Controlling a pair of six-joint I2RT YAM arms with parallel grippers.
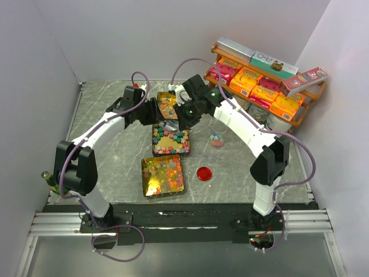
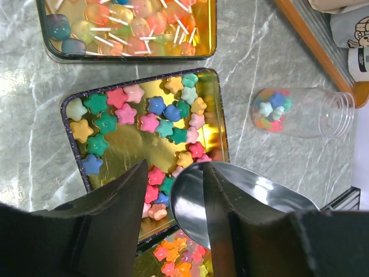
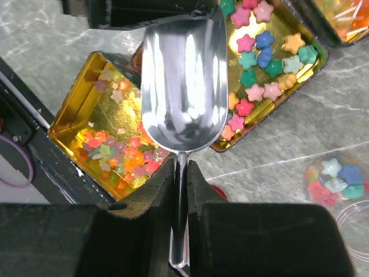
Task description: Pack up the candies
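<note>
My right gripper is shut on the handle of a metal scoop (image 3: 184,86), whose bowl looks empty. The scoop hangs above a gold tray (image 1: 170,154) of star candies. At the bowl's front lip, my left gripper stands open, the lip showing between and behind its fingers; contact cannot be told. To the right, a clear jar (image 2: 305,115) stands upright with several star candies inside. A nearer gold tray (image 1: 151,187) holds translucent candies. Lollipops fill the far tray (image 2: 138,57).
A red lid (image 1: 204,173) lies right of the near tray. At the back right stands a wooden shelf (image 1: 253,104) with snack boxes and canisters. A green bottle (image 1: 51,180) is partly hidden behind the left arm. The left tabletop is mostly clear.
</note>
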